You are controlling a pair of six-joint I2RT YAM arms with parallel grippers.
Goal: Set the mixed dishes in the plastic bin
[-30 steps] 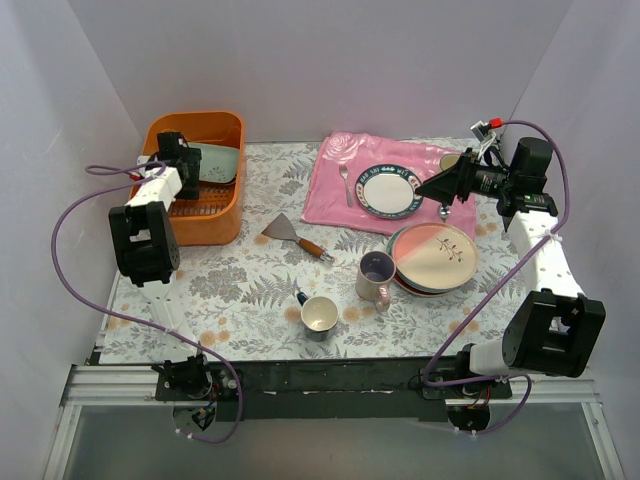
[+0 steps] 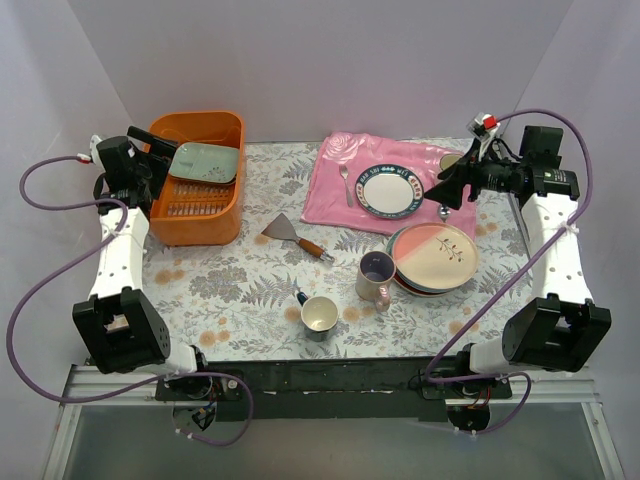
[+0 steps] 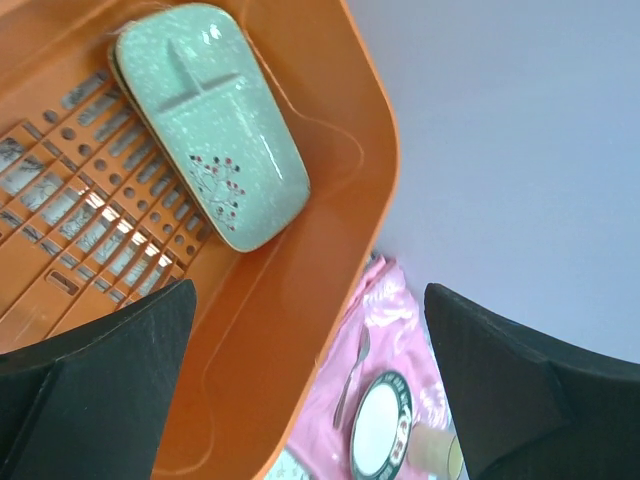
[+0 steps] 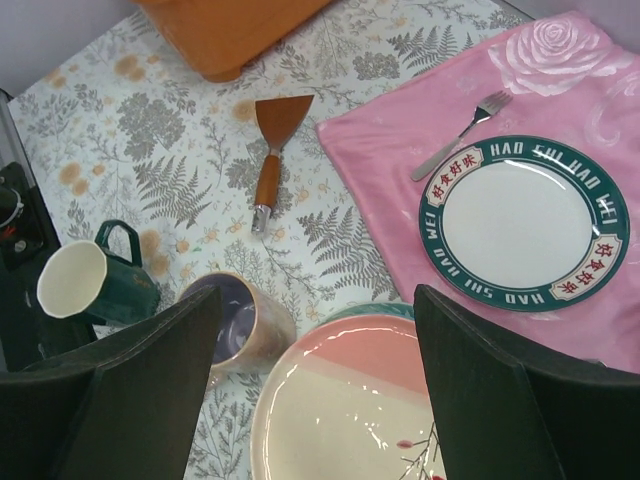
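The orange plastic bin [image 2: 194, 230] stands at the back left, with a pale green divided tray [image 3: 212, 130] lying in it. My left gripper [image 2: 165, 145] is over the bin, open and empty. My right gripper [image 2: 450, 190] hangs open over the right side, empty, near a rimmed plate [image 2: 390, 190] on pink cloth. A stack of plates [image 2: 435, 258], a grey mug [image 2: 375, 270], a cream-and-dark-green cup [image 2: 319, 316], a spatula [image 2: 282, 229] and a fork [image 4: 440, 152] lie on the table.
The pink cloth [image 2: 330, 200] covers the back right, with a glass and small utensil partly hidden near my right gripper. Patterned table [image 2: 220, 300] is clear at front left. Walls border the back and sides.
My left arm has risen back and leftward out of the bin, leaving the green tray there. My right arm has shifted slightly right.
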